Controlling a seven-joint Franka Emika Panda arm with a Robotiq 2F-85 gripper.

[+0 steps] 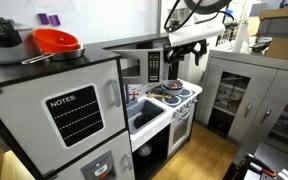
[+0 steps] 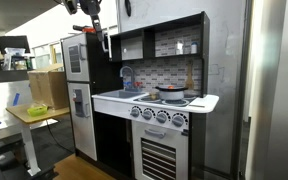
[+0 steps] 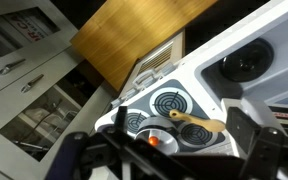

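Note:
My gripper is open above the toy kitchen, its dark fingers wide apart with nothing between them. In the wrist view, a wooden spoon lies by the stove burner beyond the fingers. A pot with something orange-red in it sits at the near side of the stove, partly covered by the gripper. The second exterior view has the pot on the stovetop, well below and right of the raised arm. To the right in the wrist view is the sink with a dark round bowl.
A white fridge with a notes panel stands left of the sink, with a red bowl on top. Grey cabinets stand behind at right. The wooden floor in front is clear.

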